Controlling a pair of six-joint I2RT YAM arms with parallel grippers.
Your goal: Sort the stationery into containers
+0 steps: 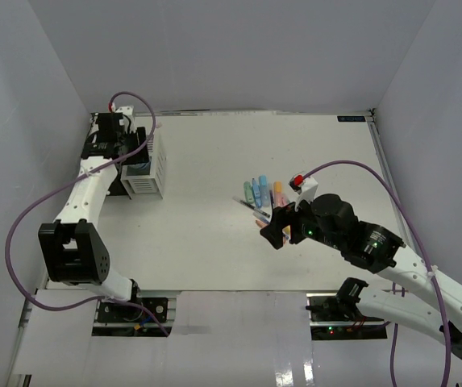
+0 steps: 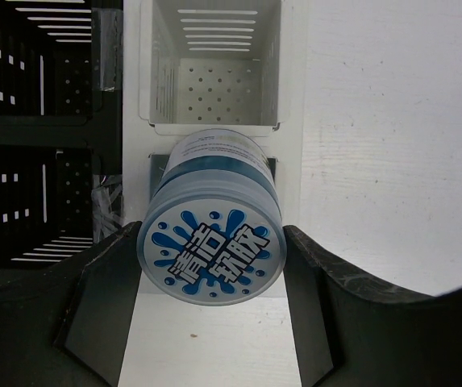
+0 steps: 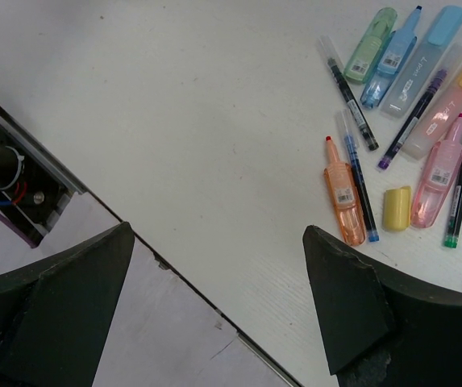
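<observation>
My left gripper is shut on a white tub (image 2: 214, 157) of cleaning gel with a blue splash label, held over the near compartment of the white basket (image 2: 214, 89), whose far compartment looks empty. My right gripper is open above the table, near the pens and highlighters: green (image 3: 367, 56), blue (image 3: 394, 56), light blue (image 3: 420, 64), orange (image 3: 343, 197), pink (image 3: 440, 177), several slim pens (image 3: 360, 185) and a yellow piece (image 3: 397, 208).
Black baskets (image 2: 37, 201) adjoin the white one on the left, at the table's far left. The back of the table (image 1: 206, 161) is clear. The front edge lies below my right gripper.
</observation>
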